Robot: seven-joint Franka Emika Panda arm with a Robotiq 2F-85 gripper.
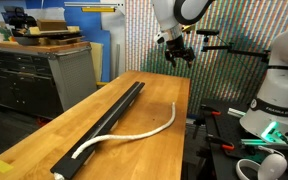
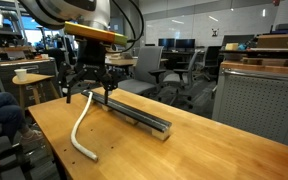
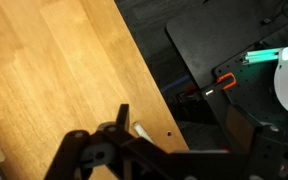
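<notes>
A white, hose-like cable (image 1: pixel 134 136) lies in a bent line on the wooden table (image 1: pixel 154 160), with one end at the dark rail. That long black rail (image 1: pixel 102 126) runs along the table; in the second exterior view the cable (image 2: pixel 76 132) curves towards the near edge. My gripper (image 1: pixel 177 62) hangs above the table, clear of the cable, its fingers spread and nothing between them. In the wrist view, a short white piece (image 3: pixel 139 131) shows beside the dark fingers, partly hidden by them.
A dark stand (image 1: pixel 229 125) carrying the robot base adjoins the table's edge. A workbench with drawers (image 1: pixel 24 80) stands behind, and chairs (image 2: pixel 184 85) are in the background. Much of the tabletop is bare.
</notes>
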